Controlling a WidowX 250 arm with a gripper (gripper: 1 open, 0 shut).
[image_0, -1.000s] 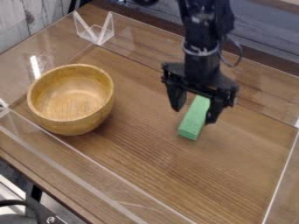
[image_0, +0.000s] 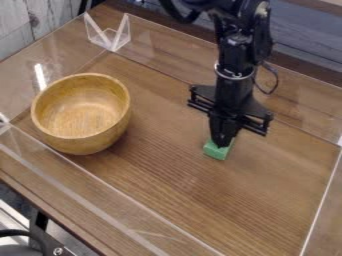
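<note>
The black gripper (image_0: 221, 128) is low over the wooden table, right of center, directly above a small green object (image_0: 218, 151) that lies beneath it, mostly hidden by the gripper's body. Whether its fingers touch or hold the green object cannot be made out.
A large yellow-tan bowl (image_0: 80, 108) sits on the table (image_0: 174, 205) at the left. A clear acrylic piece (image_0: 110, 32) stands at the back left. The table's front and right are bare.
The arm has moved down and shifted from its earlier pose to sit over the green object, which now shows less of itself.
</note>
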